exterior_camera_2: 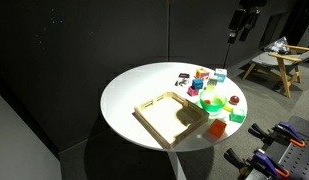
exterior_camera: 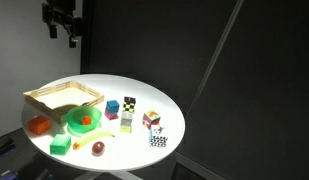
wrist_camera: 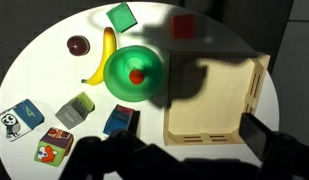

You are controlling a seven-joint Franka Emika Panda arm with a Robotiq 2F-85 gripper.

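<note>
My gripper (exterior_camera: pixel 62 37) hangs high above the back left of the round white table, well clear of everything on it. In the wrist view its dark fingers stand wide apart over the wooden tray (wrist_camera: pixel 216 137), with nothing between them. The tray is shallow and empty. Beside it sits a green bowl (wrist_camera: pixel 120 88) with a small red-orange object (wrist_camera: pixel 137 76) inside. A yellow banana (wrist_camera: pixel 100 57) lies along the bowl's outer side. Near it are a dark red round fruit (wrist_camera: pixel 78 45) and a green block (wrist_camera: pixel 121 17). A red block (wrist_camera: pixel 183 26) rests by the tray's edge.
Several patterned cubes stand beyond the bowl, among them a blue one (wrist_camera: pixel 120 120), a grey-green one (wrist_camera: pixel 75 110), a colourful one (wrist_camera: pixel 53 146) and an owl-faced one (wrist_camera: pixel 9 126). The white table (exterior_camera: pixel 159 97) has free room at its far side. A wooden chair (exterior_camera_2: pixel 282 66) stands behind.
</note>
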